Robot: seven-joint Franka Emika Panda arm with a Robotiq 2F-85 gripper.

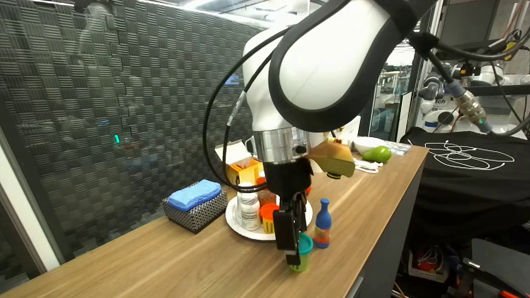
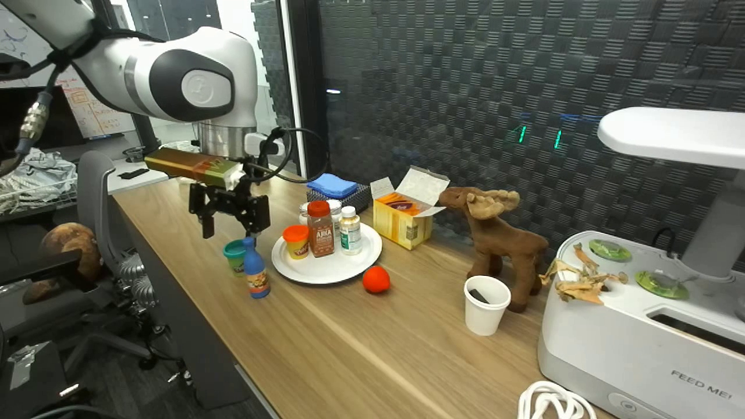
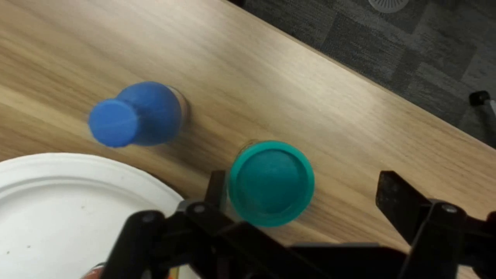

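Note:
A green tub with a teal lid [image 3: 272,183] stands upright on the wooden counter, near its front edge. My gripper points down over it with fingers wide apart; in the wrist view the lid lies between the fingers, close to the left one and well clear of the right. Exterior view 1 has the gripper [image 1: 293,226] partly covering the tub [image 1: 300,263]. A blue bottle [image 2: 255,269] stands right beside the tub. Behind them is a white plate [image 2: 314,278] bearing an orange-lidded tub [image 2: 296,242], a red-capped spice jar [image 2: 320,230] and white bottles [image 2: 350,231].
A red ball-like object [image 2: 376,279], a paper cup [image 2: 485,311], a toy moose [image 2: 503,241] and an open tea box [image 2: 403,222] lie further along. A blue cloth [image 1: 194,194] tops a dark box. Bare counter spreads out at the lower left of exterior view 1.

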